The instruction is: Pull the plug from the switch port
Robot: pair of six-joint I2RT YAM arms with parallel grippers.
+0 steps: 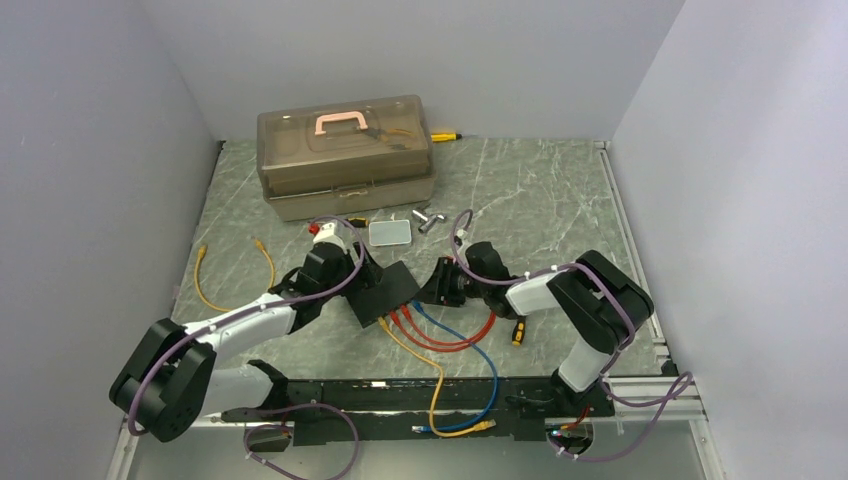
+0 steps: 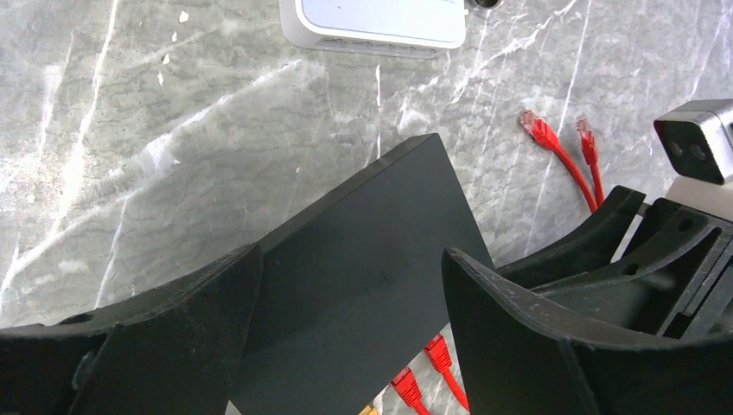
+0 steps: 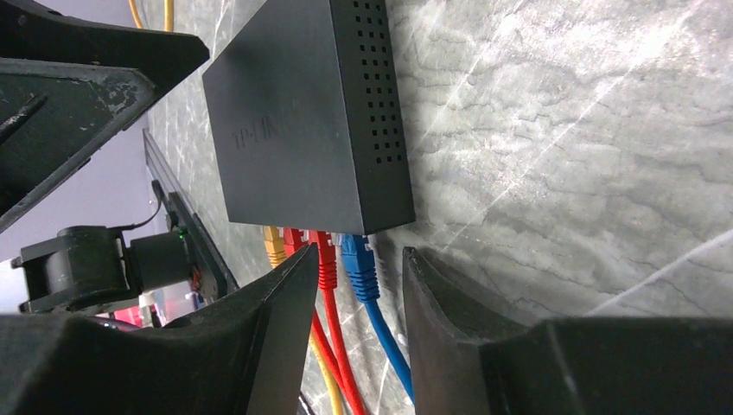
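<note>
The black switch box (image 1: 384,301) lies at an angle on the table between both grippers. Along its front edge sit a yellow plug (image 3: 274,246), two red plugs and, at the right end, a blue plug (image 3: 358,264), all in their ports. My left gripper is over the box, its fingers apart with the box's top showing between them; contact cannot be made out. Beside the box's right corner, my right gripper is open, and the blue plug appears in the gap between its fingertips without visible contact.
A white box (image 1: 390,233) and small metal parts (image 1: 429,219) lie behind the switch, with the toolbox (image 1: 347,160) farther back. Blue, red and yellow cables run toward the front edge. A loose yellow cable (image 1: 205,291) lies at left; the right rear table is clear.
</note>
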